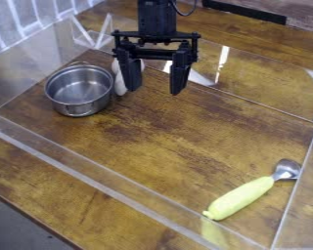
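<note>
My black gripper [156, 76] hangs over the back middle of the wooden table, its two fingers wide apart with nothing seen between them. Just to its left a steel pot [78, 103] stands on the table. A pale whitish object [118, 83] lies between the pot and the gripper, largely hidden behind the gripper. At the front right lies an ice-cream scoop [250, 193] with a pale yellow-green handle and a metal head.
Clear transparent walls [81, 169] border the work area on the wooden table [166, 146]. The middle of the table is bare. A grey wall with white lines stands beyond the top left edge.
</note>
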